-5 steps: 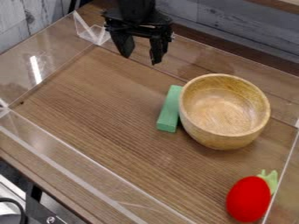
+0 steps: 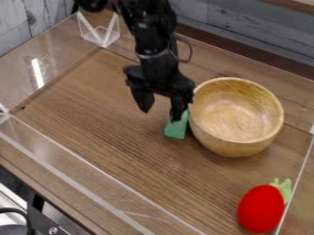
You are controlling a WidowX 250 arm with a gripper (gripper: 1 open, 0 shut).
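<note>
My black gripper (image 2: 163, 103) hangs open in the upper middle of the camera view, lowered over a green block (image 2: 175, 128) that lies just left of a large wooden bowl (image 2: 245, 108). The gripper and its right finger hide the upper part of the block. I cannot tell whether the fingers touch it.
A red tomato-like object (image 2: 260, 209) with a green top lies at the lower right. A clear bin (image 2: 98, 26) stands at the back left. The left and front of the wooden table (image 2: 110, 156) are clear.
My gripper has come forward and down from the back of the table to over the green block, now partly hiding it.
</note>
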